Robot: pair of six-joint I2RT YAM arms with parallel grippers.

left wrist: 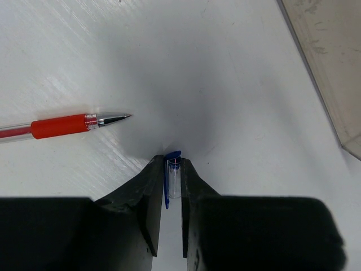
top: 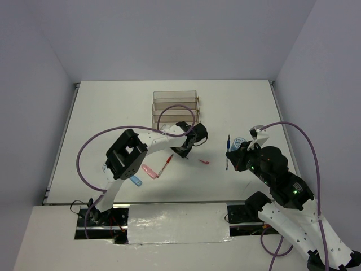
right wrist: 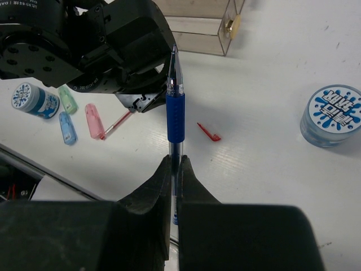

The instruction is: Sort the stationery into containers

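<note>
A blue pen cap [left wrist: 175, 178] stands between the fingertips of my left gripper, which look closed against its sides, low over the table. A blue pen [right wrist: 176, 118] points upward, gripped around its lower barrel by my right gripper; from above, this pen [top: 228, 152] is at the table's right side. An uncapped red pen [left wrist: 62, 125] lies beside the left gripper. Clear stacked trays [top: 175, 107] stand at the table's back middle. A red cap [right wrist: 209, 132] and a pink highlighter [right wrist: 94, 121] lie loose.
Blue [right wrist: 67, 128] and green [right wrist: 67, 100] highlighters lie at the left near a tipped-looking round tub [right wrist: 36, 100]. Another tub [right wrist: 333, 116] stands at the right, by the right arm. The table's far left and far right are clear.
</note>
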